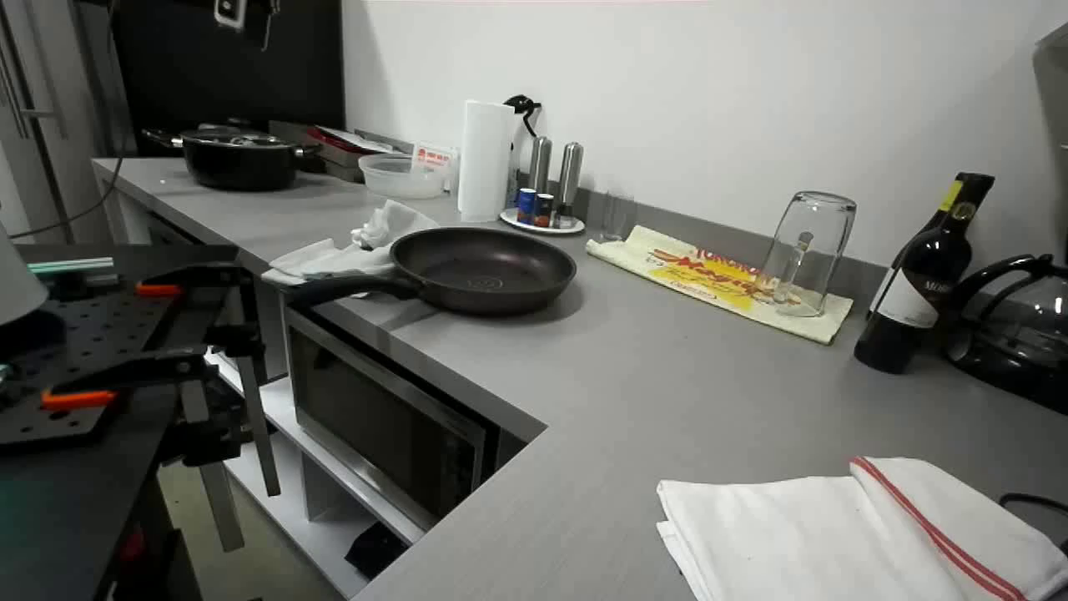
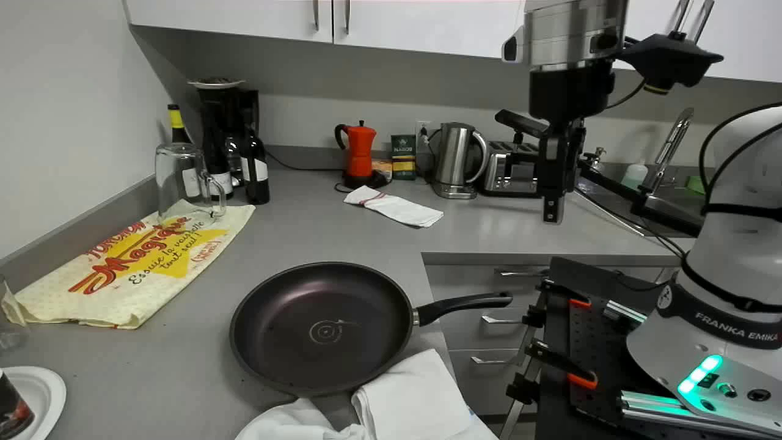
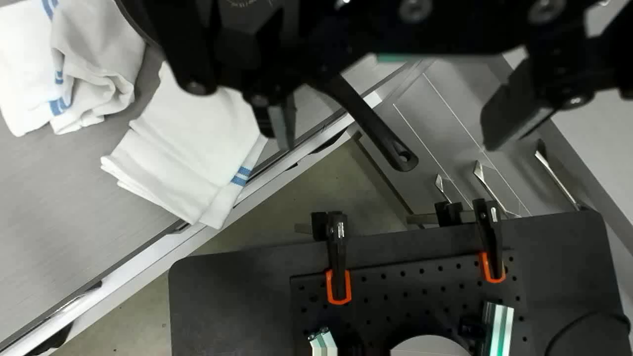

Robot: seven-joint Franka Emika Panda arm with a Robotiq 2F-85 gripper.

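Note:
In the wrist view my gripper is open, its two fingers spread wide with nothing held between them. The black handle of the frying pan [image 3: 380, 133] shows below that gap; most of the pan is hidden behind the gripper's body. From exterior view 2, the gripper [image 2: 553, 212] hangs in the air, higher than the counter and to the right of the pan. The dark frying pan [image 2: 322, 330] rests empty on the grey counter, its handle sticking out past the edge. White towels [image 3: 190, 148] lie beside the pan. Exterior view 1 shows the pan [image 1: 481, 270] too.
A yellow cloth [image 2: 157, 256] bears an upturned glass pitcher [image 2: 179, 179]. Wine bottles [image 2: 254, 168], a red moka pot [image 2: 359, 150] and a kettle [image 2: 456, 161] stand at the back. Another white towel [image 1: 841, 531] lies flat. Clamps [image 3: 338, 261] rise from the robot's table. Counter around the inner corner is clear.

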